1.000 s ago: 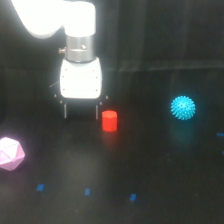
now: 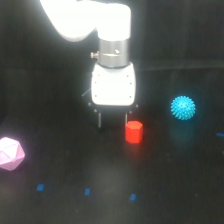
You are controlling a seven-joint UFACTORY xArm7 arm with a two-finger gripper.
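My gripper [image 2: 113, 118] hangs over the dark table, its two thin fingers [image 2: 99, 119] spread apart with nothing visible between them. A small red block [image 2: 134, 132] stands on the table just to the right of the gap, by the right-hand finger. That finger overlaps the block's upper left edge in the picture; whether they touch, I cannot tell.
A spiky light-blue ball [image 2: 183, 108] lies to the right at the back. At the left edge is a pink faceted piece [image 2: 10, 153]. Blue marks [image 2: 87, 191] dot the table towards the front, where the surface is otherwise clear.
The gripper has moved to the right and slightly towards the front, still open. The red block has shifted right and towards the front too. Ball and pink piece have stayed put.
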